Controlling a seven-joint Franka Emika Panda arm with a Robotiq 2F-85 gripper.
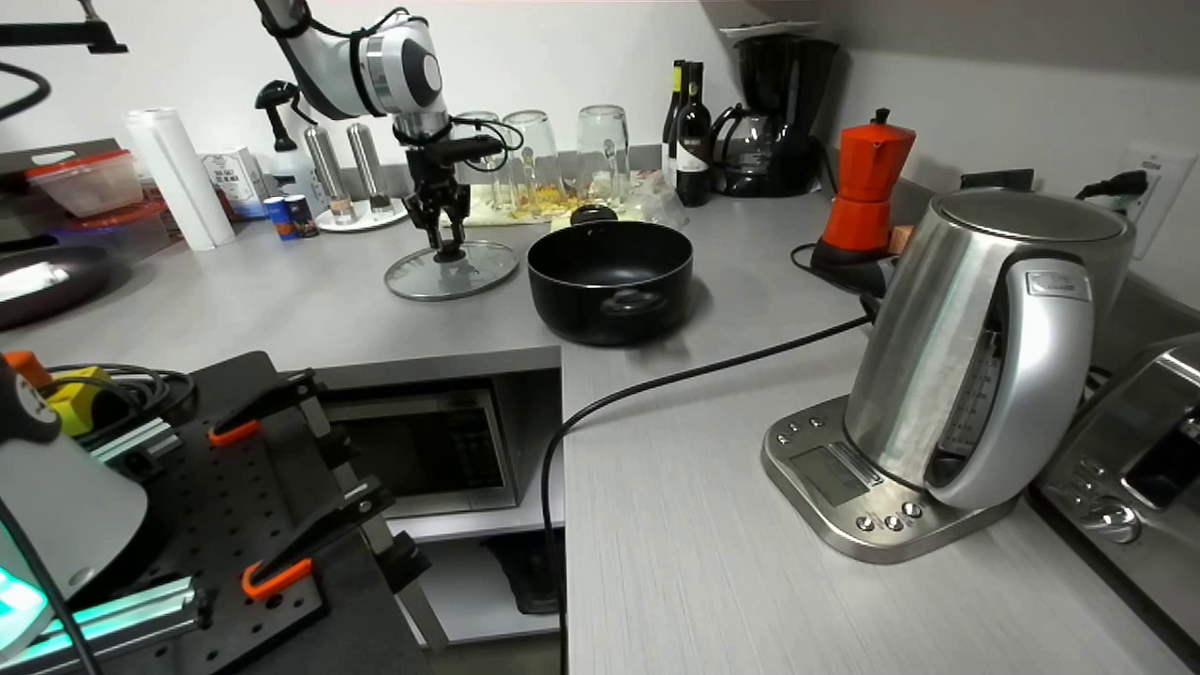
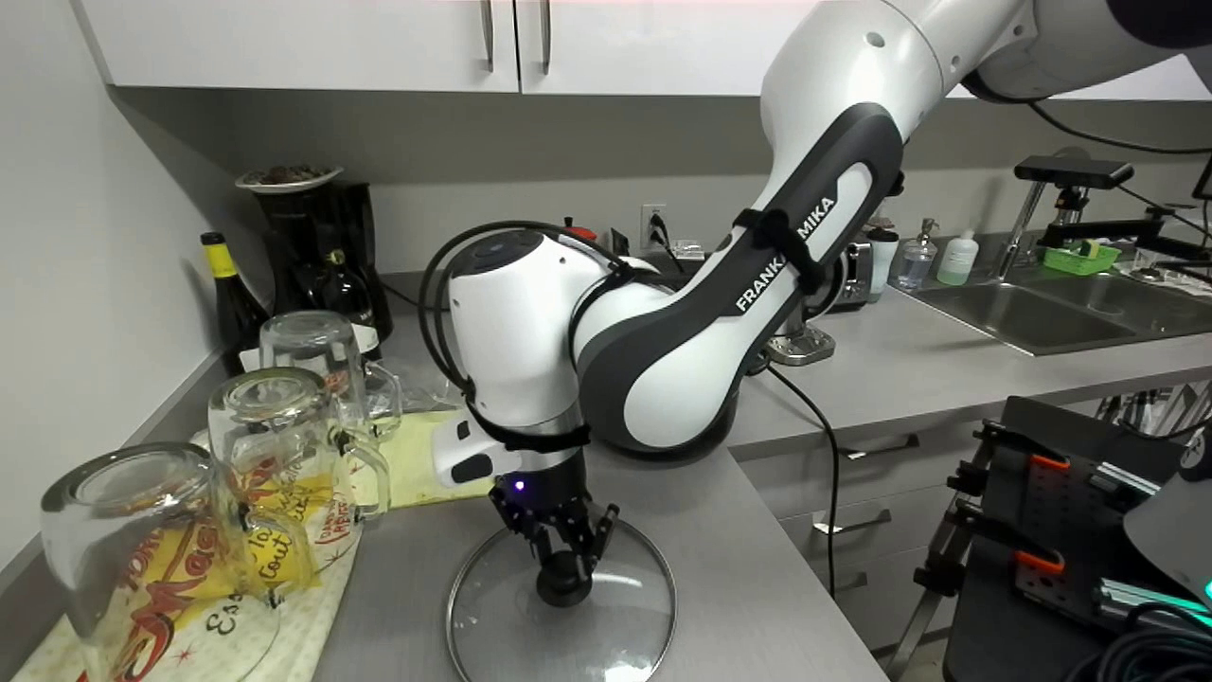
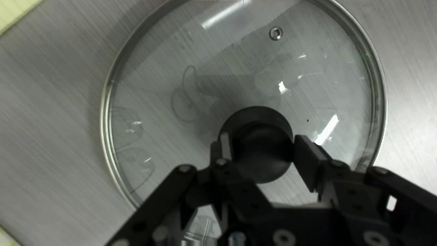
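The round glass lid with a metal rim is level, at or very near the grey counter, just left of the black pot. From above, in the wrist view, my gripper is shut on the lid's black knob, one finger at each side. The second exterior view has the lid under my gripper. Whether the rim bears on the counter is hard to tell. The black pot stands uncovered by the counter's inner corner; the arm hides it in the second exterior view.
Upturned glass mugs stand on a patterned cloth behind the lid. A steel kettle and a red moka pot are on the right. Counter left of the lid is free; its front edge lies nearby.
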